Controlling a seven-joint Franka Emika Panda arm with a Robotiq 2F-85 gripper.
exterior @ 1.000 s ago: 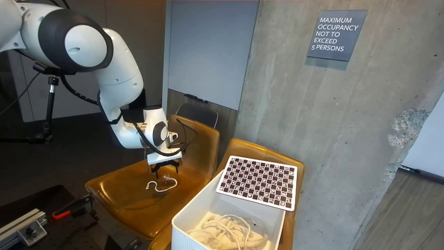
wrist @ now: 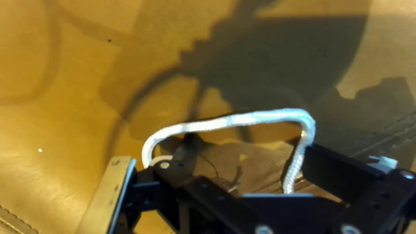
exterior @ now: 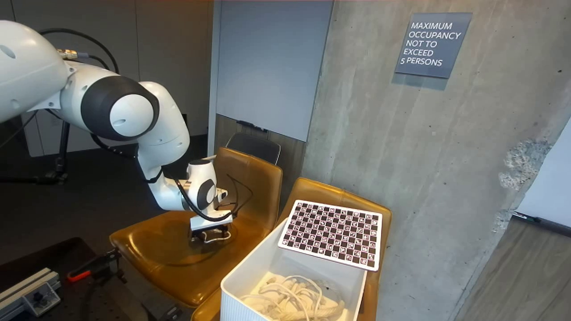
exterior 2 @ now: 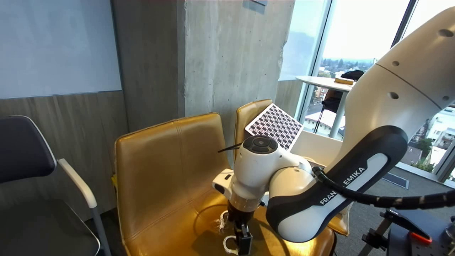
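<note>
A short white rope (wrist: 249, 118) lies curved on the tan seat of the brown leather chair (wrist: 74, 74). My gripper is down low over it, its fingers apart. In the wrist view the rope's right bend runs down beside the right finger (wrist: 331, 169), while its left bend passes by the left finger (wrist: 189, 150). Whether either finger touches the rope I cannot tell. From the first exterior view, a loop of the rope (exterior: 218, 238) shows just below the gripper; the rest is hidden behind it.
A white bin (exterior: 235, 289) with a pile of pale rope (exterior: 291, 297) inside stands on a second chair, right of the arm. A checkered board (exterior: 334, 232) leans at the bin's back edge. The chair's backrest (exterior 2: 170, 170) rises behind the gripper.
The arm has lowered, bringing the gripper from above the rope down to it near the seat. The rope, fully visible before, is now partly hidden by the gripper.
</note>
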